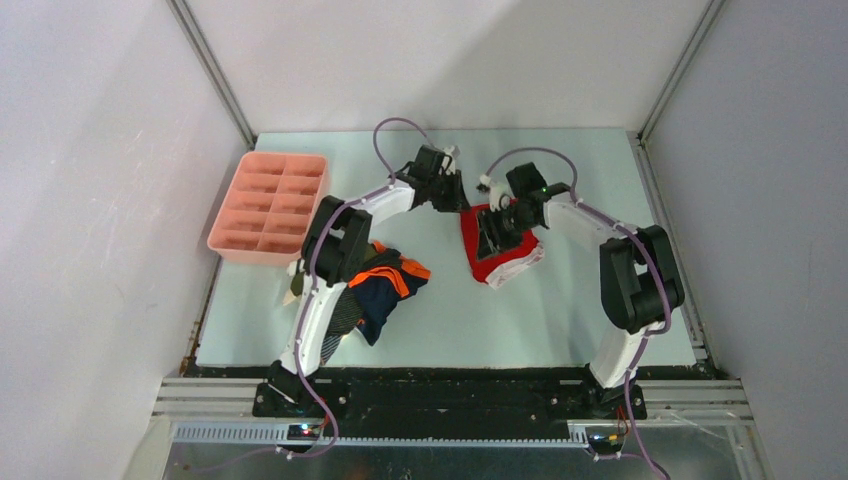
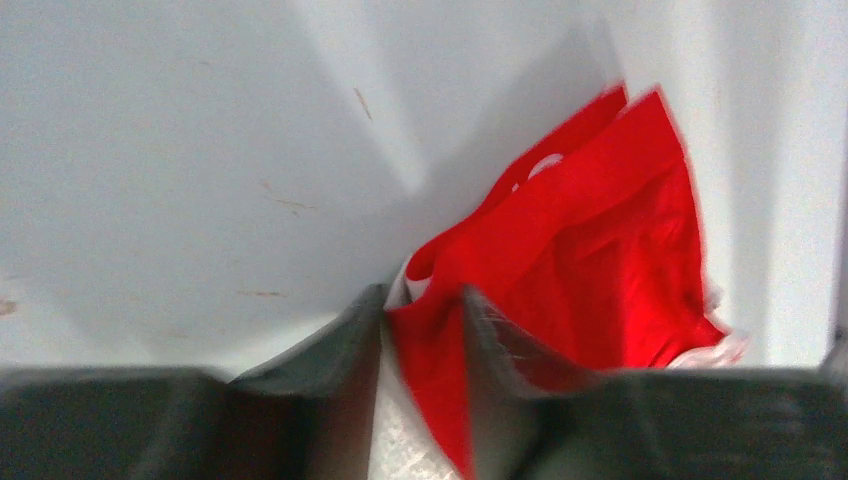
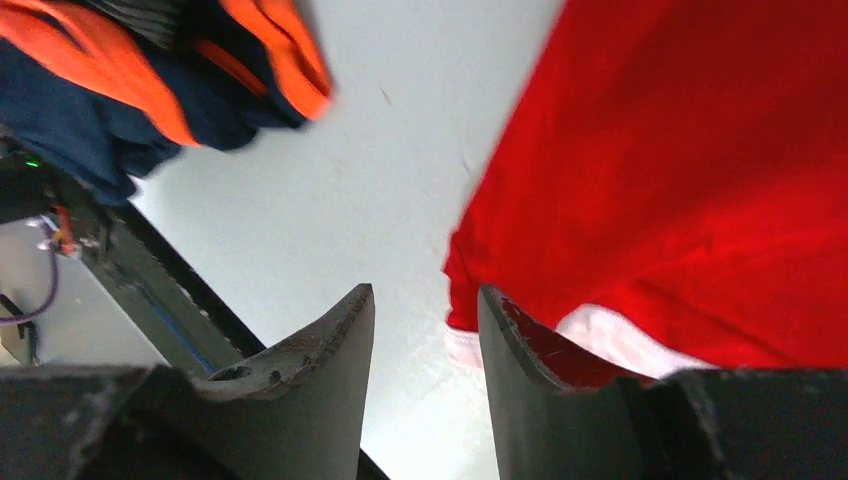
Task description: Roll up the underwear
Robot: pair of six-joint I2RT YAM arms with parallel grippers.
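The red underwear [image 1: 472,232] lies folded on the table, its white waistband [image 1: 515,266] at the near right edge. At its far-left corner my left gripper stands partly open, with the red fabric [image 2: 600,210] between its separated fingertips. My right gripper [image 1: 484,246] is over the cloth in the top view and hides its middle. In the right wrist view, my open right gripper has a clear gap, and the underwear's corner [image 3: 470,275] shows just beyond one finger.
A heap of dark and orange clothing [image 1: 385,290] lies left of the underwear. A pink compartment box [image 1: 212,240] stands at the far left. Bare table [image 1: 450,330] shows in front of the cloth and to its right.
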